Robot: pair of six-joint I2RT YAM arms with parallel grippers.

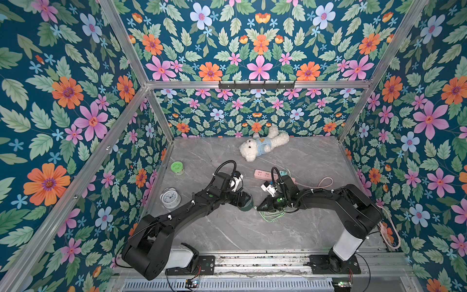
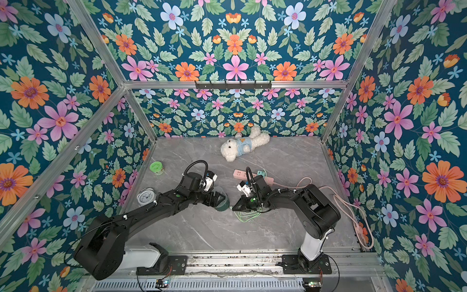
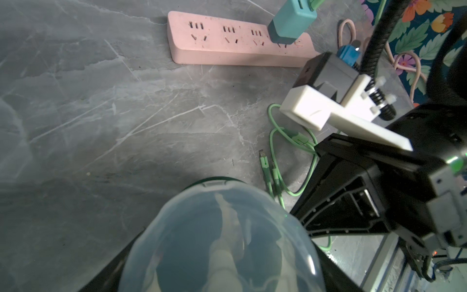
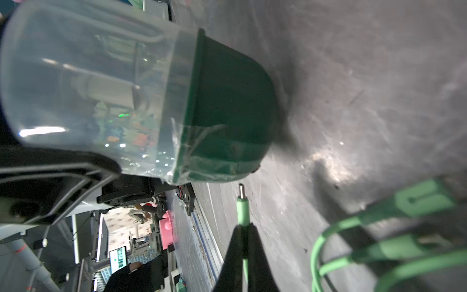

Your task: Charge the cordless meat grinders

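Observation:
A meat grinder (image 4: pixel 228 112) with a clear bowl and dark green base lies between the fingers of my left gripper (image 1: pixel 241 199), whose fingers stand wide around it. From above in the left wrist view, the clear bowl (image 3: pixel 221 243) fills the bottom of the picture. My right gripper is shut on a slim green cable plug (image 4: pixel 242 209). The plug's metal tip points toward the lower edge of the green base, close by but seemingly apart. No charging port can be made out. Other green cable ends (image 3: pixel 265 165) lie loose on the table.
Behind the arms, a pink power strip (image 3: pixel 228 43) holds a teal adapter (image 3: pixel 291 19). A white plush dog (image 1: pixel 262 144) lies at the back. At the left are a green-rimmed container (image 1: pixel 177 167) and a round clock-like dial (image 1: pixel 170 198). The front middle table is clear.

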